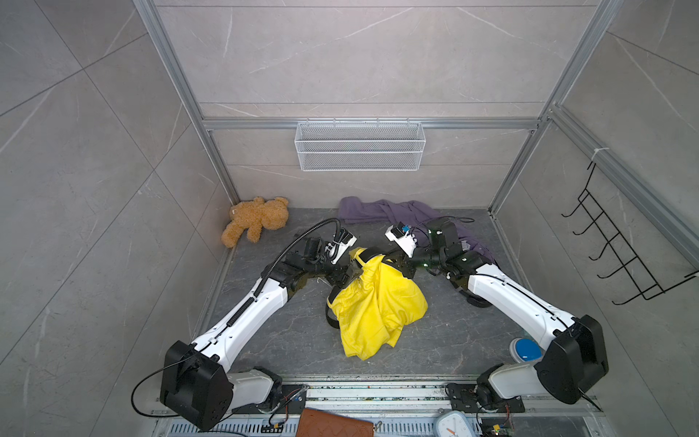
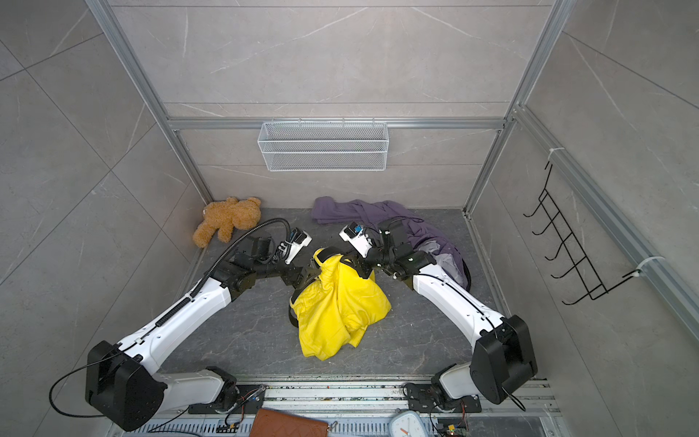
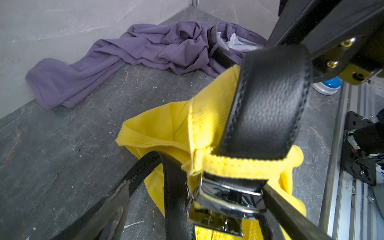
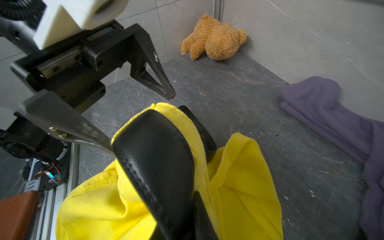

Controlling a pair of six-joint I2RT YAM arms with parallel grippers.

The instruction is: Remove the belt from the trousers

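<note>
Yellow trousers [image 1: 371, 313] lie bunched mid-floor with a black belt [image 3: 264, 100] threaded through the waistband, its silver buckle [image 3: 224, 196] outside a loop and a loose strap hanging beside it. My left gripper is open, its fingers either side of the buckle end; whether they touch it is unclear. My right gripper [image 2: 364, 266] is shut on the belt at the raised waistband, its tips mostly hidden behind leather and cloth.
Purple trousers [image 1: 386, 211] lie along the back, a teddy bear [image 1: 255, 217] at the back left. A blue button [image 1: 525, 349] sits front right. Bare floor surrounds the yellow trousers.
</note>
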